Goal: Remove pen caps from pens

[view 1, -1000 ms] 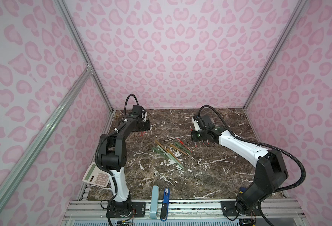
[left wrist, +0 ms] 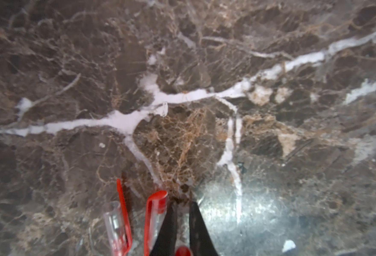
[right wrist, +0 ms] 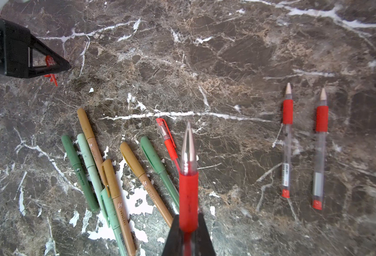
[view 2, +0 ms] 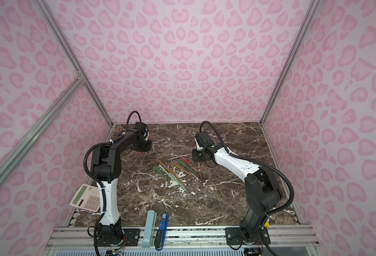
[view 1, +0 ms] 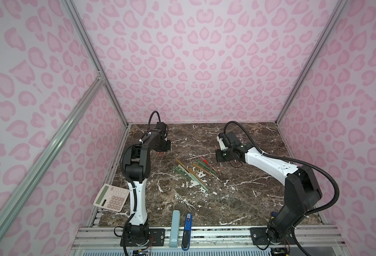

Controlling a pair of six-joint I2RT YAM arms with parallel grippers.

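At the back left, my left gripper is shut; red caps lie below and beside it, and a red piece shows low between or behind its fingers, unclear if held. My right gripper is shut on an uncapped red pen, tip up. To its right lie two uncapped red pens. In the middle lie a capped red pen and several capped pens in ochre, green and pale green.
A calculator sits at the front left. A pale blue stapler and a blue tool lie at the front edge. The marble surface between the grippers at the back is clear.
The left arm has shifted right and its gripper is slightly lower. The right arm has moved a little down, still holding the pen.
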